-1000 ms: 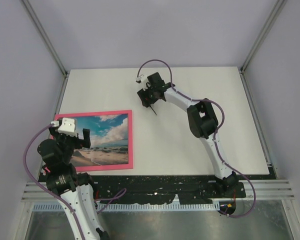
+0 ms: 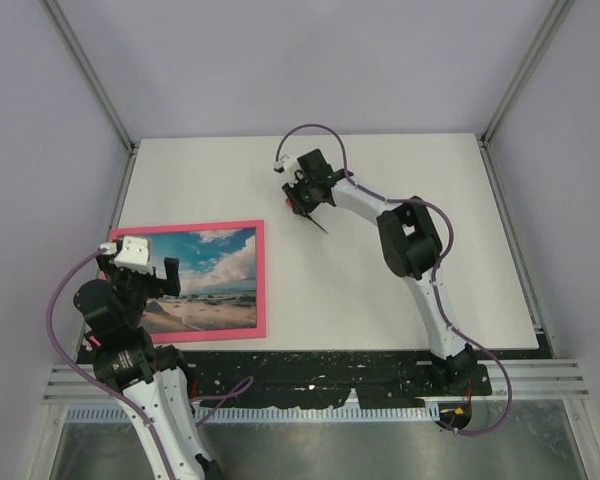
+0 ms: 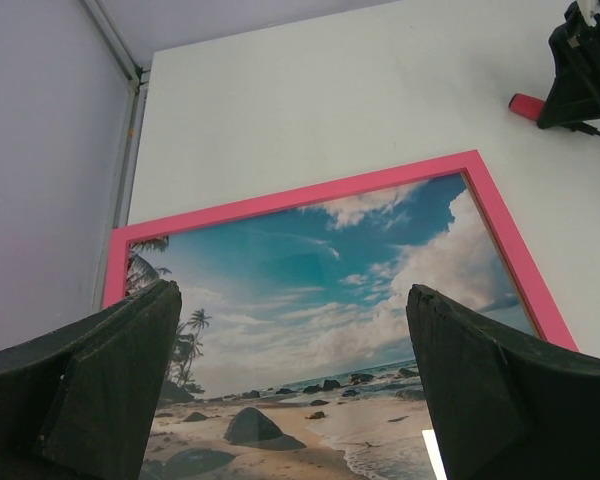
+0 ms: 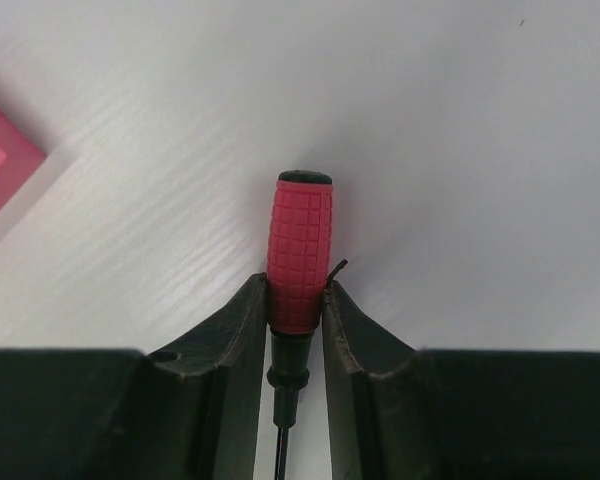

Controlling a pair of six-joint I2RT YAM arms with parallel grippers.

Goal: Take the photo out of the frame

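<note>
A pink-framed beach photo (image 2: 215, 275) lies flat at the left of the white table, its pink frame (image 3: 310, 193) visible along the top and right in the left wrist view. Above its left part hovers my left gripper (image 2: 152, 275), open and empty. At the table's upper middle my right gripper is shut on the red handle of a screwdriver (image 4: 301, 230). The screwdriver's black collar and thin shaft run down between the fingers. Part of the photo's lower left is hidden by the left arm.
Bare white table (image 2: 400, 310) stretches to the right and between the frame and the screwdriver. Grey walls (image 2: 300, 70) bound the left, right and far sides. The right arm (image 2: 410, 240) reaches across the right half.
My right gripper has moved slightly toward the right. The screwdriver has turned a little. The left arm and frame look unmoved.
</note>
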